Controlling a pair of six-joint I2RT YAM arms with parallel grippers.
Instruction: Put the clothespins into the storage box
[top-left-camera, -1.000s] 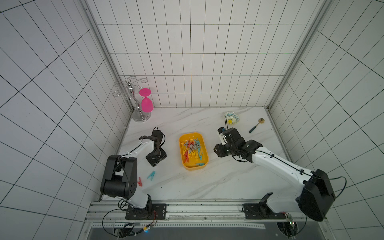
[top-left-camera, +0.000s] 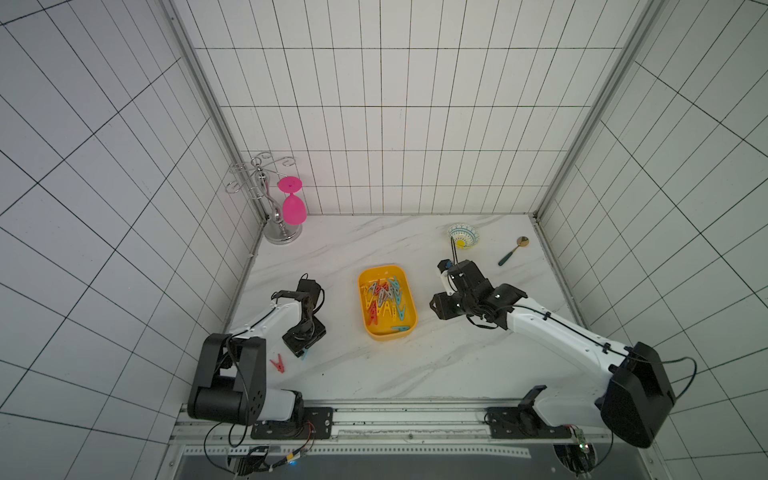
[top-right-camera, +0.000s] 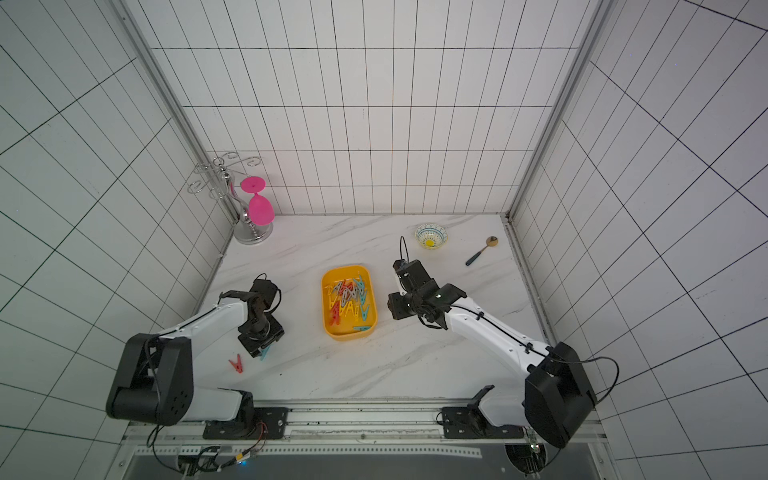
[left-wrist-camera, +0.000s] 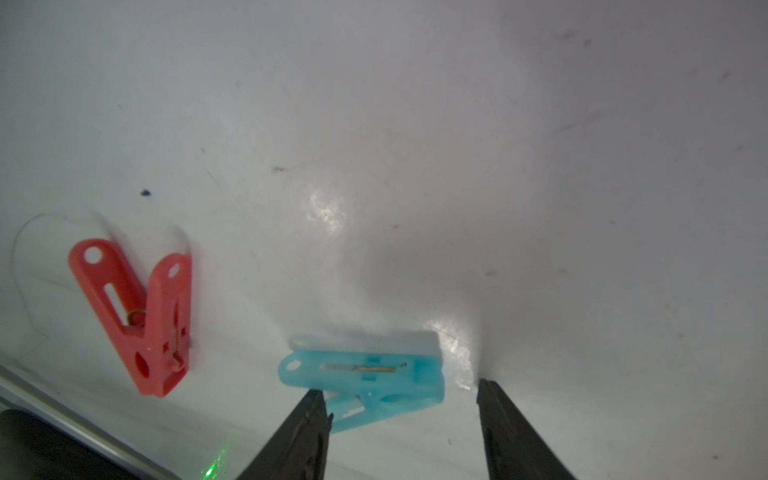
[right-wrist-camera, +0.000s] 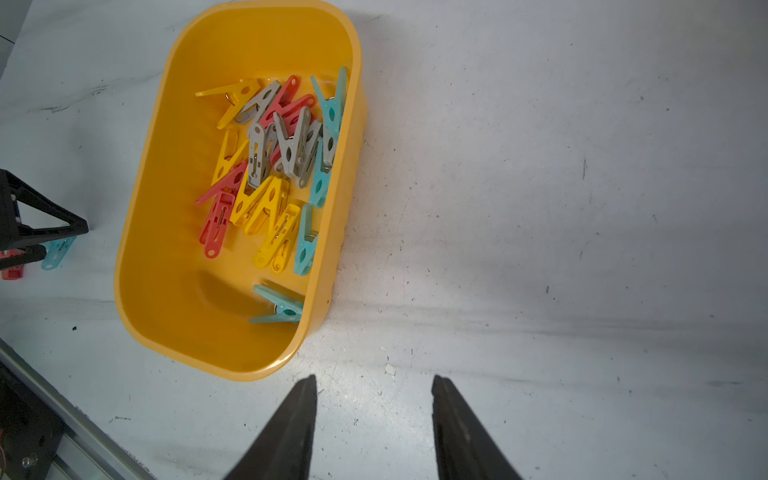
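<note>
Two clothespins lie on the table at the left: a red one (left-wrist-camera: 148, 320) and a blue one (left-wrist-camera: 364, 376). Over the blue one stands my left gripper, open; the pin lies between its fingers, nearer the left one, whose tip overlaps the pin's handle end. In the top left view the left gripper mostly covers the blue pin. The yellow storage box (right-wrist-camera: 340, 216) stands mid-table with several red, grey, yellow and blue clothespins inside. My right gripper hangs right of the box, its fingers apart with nothing between them.
At the back left rises a metal stand (top-left-camera: 280, 232) with a pink hanging piece (top-left-camera: 293, 209). A patterned bowl (top-right-camera: 430, 235) and a spoon (top-right-camera: 481, 251) lie at the back right. Free tabletop separates the left gripper from the box.
My left gripper has come toward the front of the table and down over the blue clothespin, which was uncovered a second ago. The right arm has shifted very slightly forward.
</note>
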